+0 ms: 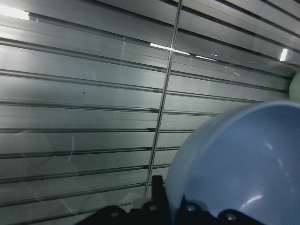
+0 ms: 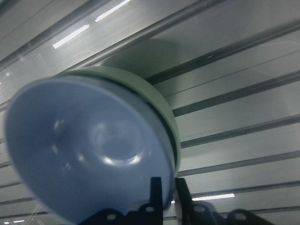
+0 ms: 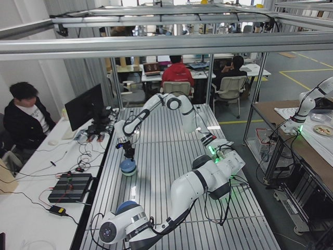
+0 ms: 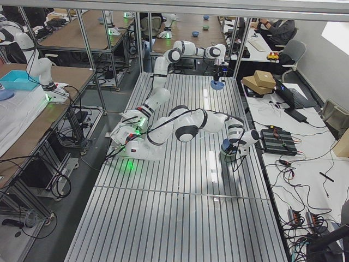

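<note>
A blue bowl [image 2: 93, 140] sits tilted in or just over a green bowl [image 2: 164, 112] in the right wrist view; my right gripper grips its rim. The same stack [image 3: 128, 167] is at the table's left side in the camera left view. A second blue bowl [image 1: 248, 164] fills the lower right of the left wrist view, its rim between the fingers of my left gripper. A pale green edge shows beyond it. Whether those fingers are closed on the rim is hard to tell.
The slatted metal table [image 4: 163, 218] is mostly clear. A white side table [image 3: 36, 224] with cables, boxes and a monitor runs along one edge. Frame posts stand around the table.
</note>
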